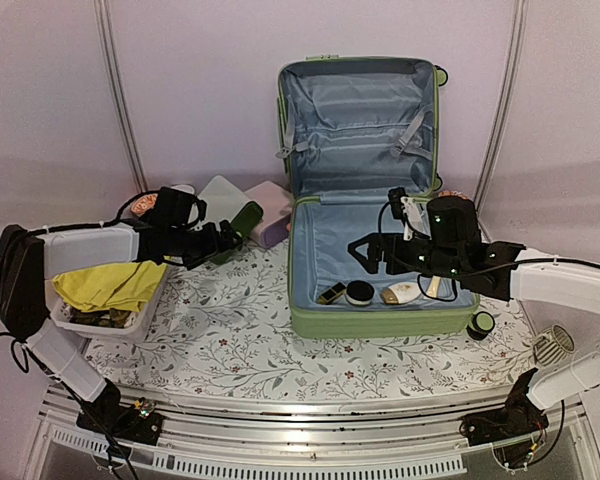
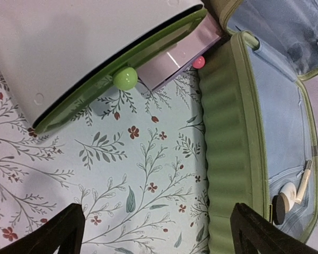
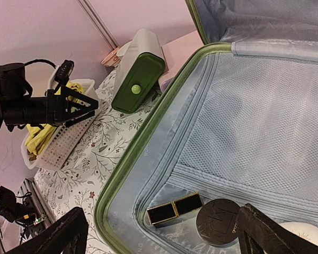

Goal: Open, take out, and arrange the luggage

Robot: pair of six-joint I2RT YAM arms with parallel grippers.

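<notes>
The green suitcase (image 1: 380, 322) stands open, lid upright. In it lie a small dark gold-edged compact (image 3: 161, 212), a round black case (image 3: 216, 222), a cream item (image 1: 399, 294) and a pale stick (image 2: 305, 180). My open, empty left gripper (image 1: 215, 242) hangs over the table left of the suitcase, beside a white box with green front (image 3: 135, 79). My open right gripper (image 1: 376, 245) hovers empty above the suitcase interior. A white basket (image 1: 140, 322) holding yellow cloth (image 1: 105, 285) sits at the left.
A pink box (image 1: 268, 220) stands right of the green-fronted box. A dark round jar (image 1: 481, 325) and a striped mug (image 1: 551, 346) lie right of the suitcase. The patterned table (image 1: 220, 350) is clear at front centre-left.
</notes>
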